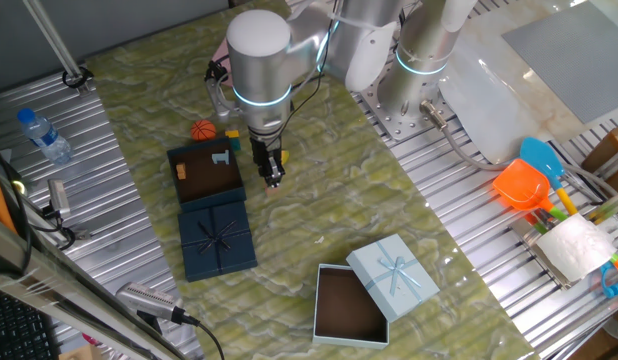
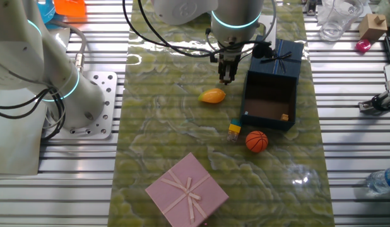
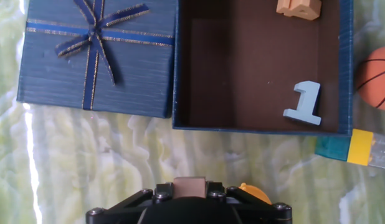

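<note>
A small pinkish-brown block [image 3: 189, 186] sits between the fingertips of my gripper [image 1: 273, 183], which looks shut on it. Much of the block is hidden by the fingers. The gripper hangs over the green cloth, beside the dark blue open box [image 3: 264, 130]. Inside that box lie a pale blue number 1 [image 3: 304, 103] and an orange-tan piece [image 3: 299, 7]. Its dark blue lid [image 3: 55, 68] with a ribbon bow rests alongside. An orange-yellow fruit-like toy [image 2: 212, 96] lies on the cloth near the gripper.
A basketball toy [image 2: 256, 141] and a yellow-and-teal piece [image 2: 234, 130] lie beside the dark box. A light blue box [image 1: 349, 306] with its lid [image 1: 394, 276] leaning on it stands farther off. A pink box [image 2: 187, 190] is elsewhere on the cloth.
</note>
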